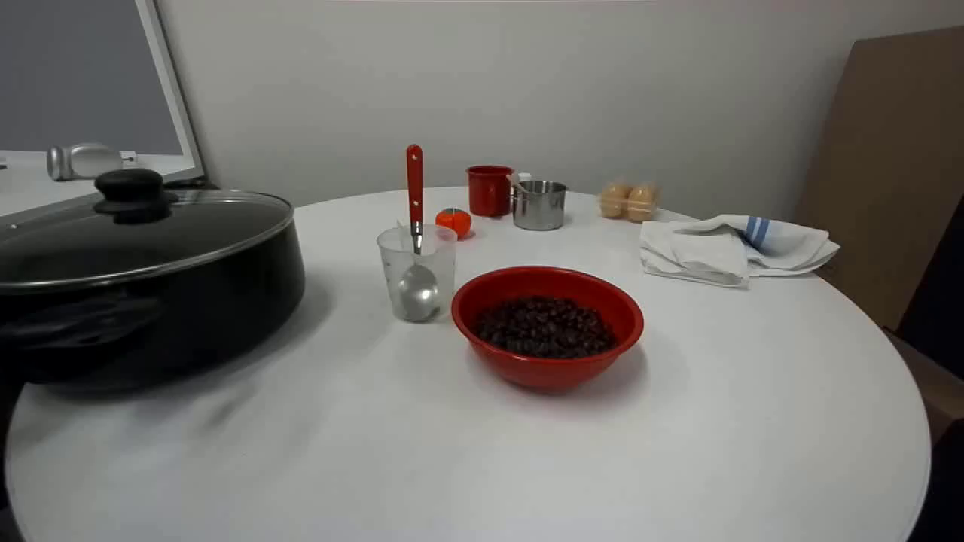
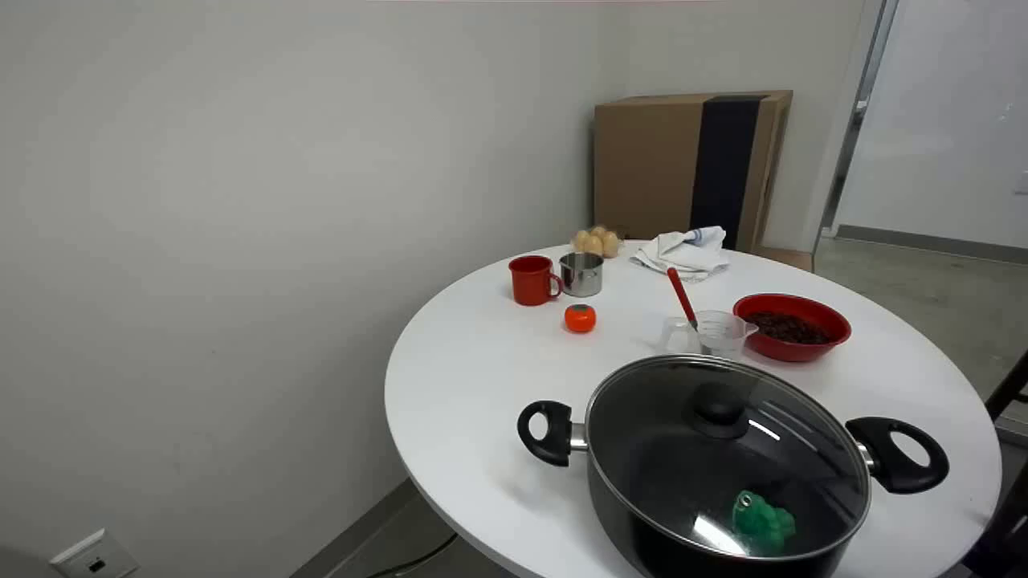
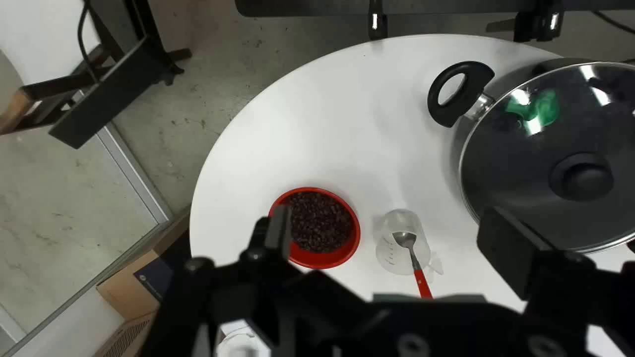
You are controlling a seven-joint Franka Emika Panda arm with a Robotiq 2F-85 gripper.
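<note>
In the wrist view my gripper is open above the table, its black fingers (image 3: 506, 250) wide apart with nothing held. Below it stand a red bowl (image 1: 547, 367) of dark beans (image 1: 544, 327) and a clear measuring cup (image 1: 390, 257). A red-handled spoon (image 1: 415, 185) leans upright in the cup. The large black pot (image 2: 626, 510) has its glass lid (image 2: 665, 424) on, and a green object (image 2: 762, 523) shows through the glass. Neither exterior view shows the gripper.
Toward the wall are an orange-red fruit (image 2: 580, 319), a red mug (image 2: 532, 281), a steel cup (image 2: 582, 276), several eggs (image 2: 597, 242) and a folded white towel (image 2: 682, 252). The table (image 1: 452, 461) is bare in front of the bowl. A cardboard box (image 2: 646, 164) stands behind.
</note>
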